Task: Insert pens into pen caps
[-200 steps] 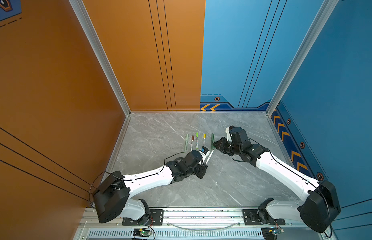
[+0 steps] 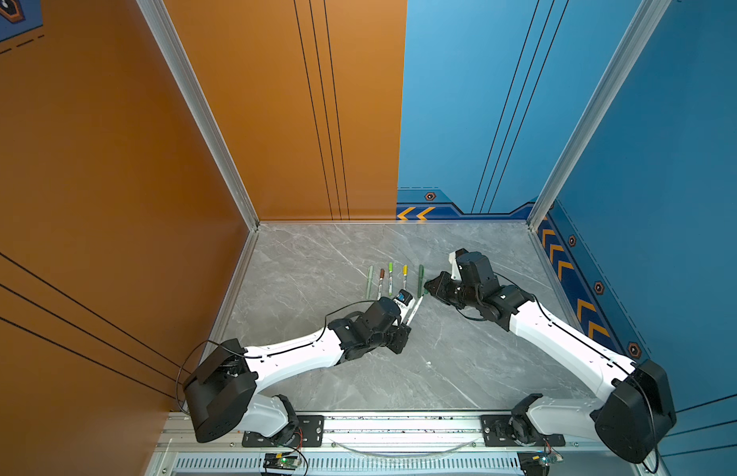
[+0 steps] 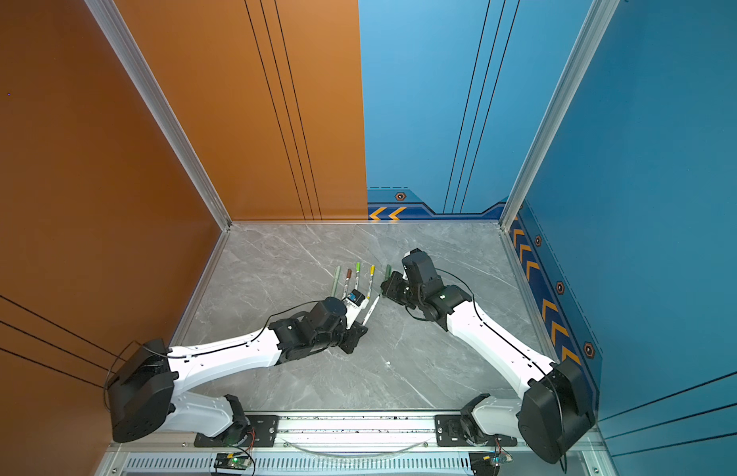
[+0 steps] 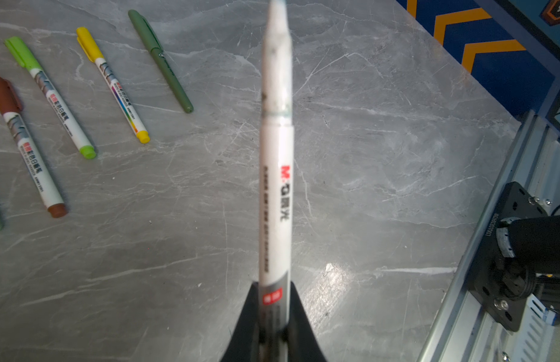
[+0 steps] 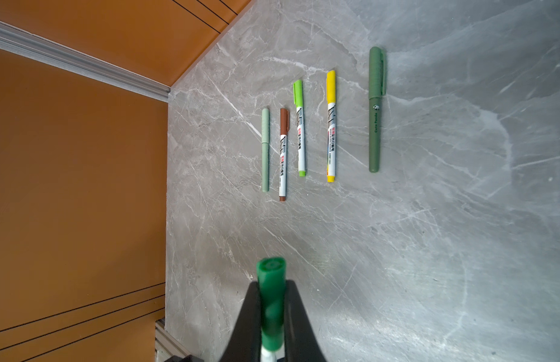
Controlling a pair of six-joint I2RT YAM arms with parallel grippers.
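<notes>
My left gripper is shut on a white capless pen (image 4: 275, 199), which stretches upward through the left wrist view with its tapered tip at the top edge. A green pen cap (image 5: 271, 301) sits between the fingers of my right gripper, shut on it. From above, the white pen (image 2: 416, 310) slants from the left gripper (image 2: 405, 323) up toward the right gripper (image 2: 427, 291). Tip and cap look close together, but whether they touch cannot be told. A small white patch shows below the cap in the right wrist view.
Capped pens lie in a row behind the grippers: pale green (image 5: 265, 150), brown (image 5: 283, 157), lime (image 5: 300, 129), yellow (image 5: 331, 126) and dark green (image 5: 375, 114). The grey tabletop (image 2: 479, 373) in front is clear.
The right arm has shifted slightly. My left arm and the pens on the table look unmoved.
</notes>
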